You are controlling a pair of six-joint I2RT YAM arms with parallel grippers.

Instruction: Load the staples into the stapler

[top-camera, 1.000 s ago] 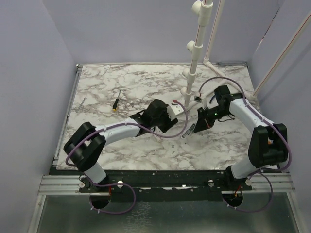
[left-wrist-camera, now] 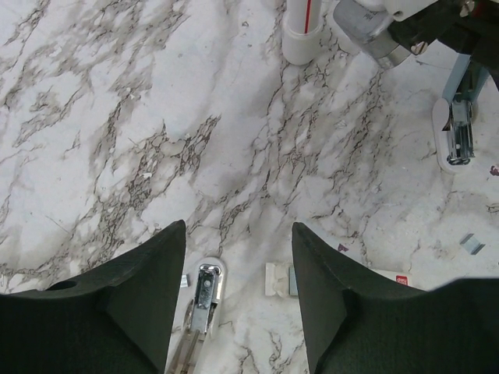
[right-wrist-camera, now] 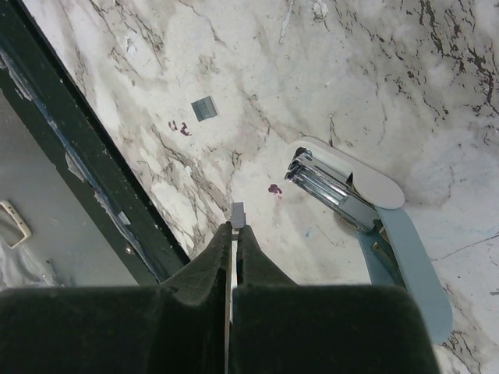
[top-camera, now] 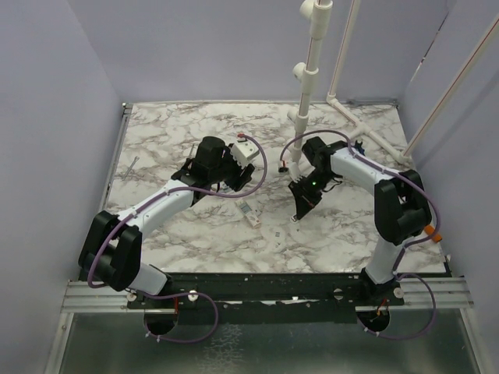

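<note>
A stapler (right-wrist-camera: 374, 183) with a pale blue-grey body lies opened on the marble in the right wrist view, its metal channel (right-wrist-camera: 320, 183) exposed; it also shows at the upper right of the left wrist view (left-wrist-camera: 460, 132). My right gripper is shut, a small grey piece held between its fingertips, just beside the stapler. My left gripper stands open above the table, over a second metal-and-white tool (left-wrist-camera: 205, 288) and a white box with a red label (left-wrist-camera: 390, 276). Another small grey piece (right-wrist-camera: 203, 108) lies near the stapler; whether it is staples I cannot tell.
White pipe structures (top-camera: 308, 78) stand at the back right. The table's dark front edge (right-wrist-camera: 109, 187) runs near the right gripper. A wrench (top-camera: 130, 167) lies at the far left. The back left of the table (top-camera: 171, 125) is mostly clear.
Both arms have moved leftward in the top view, the left one also upward, away from the table's middle. More of the white box now shows there.
</note>
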